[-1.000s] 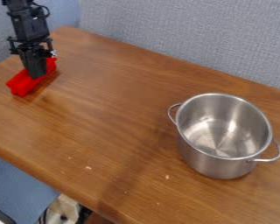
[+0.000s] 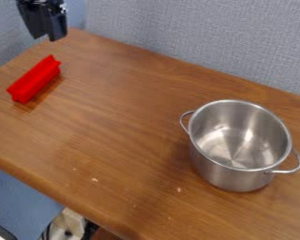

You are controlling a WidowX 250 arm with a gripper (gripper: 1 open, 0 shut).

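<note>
A red oblong block (image 2: 35, 78) lies on the wooden table near its left edge. Above it, at the top left corner of the view, my dark gripper (image 2: 44, 32) hangs in the air, apart from the block and partly cut off by the frame. Its fingers are too small and dark to read clearly.
A steel pot (image 2: 238, 145) with two side handles stands on the right half of the table. The middle of the table is clear. A grey textured wall runs along the back.
My gripper has risen from the red block toward the top edge of the view, leaving the block on the table. The pot has not moved.
</note>
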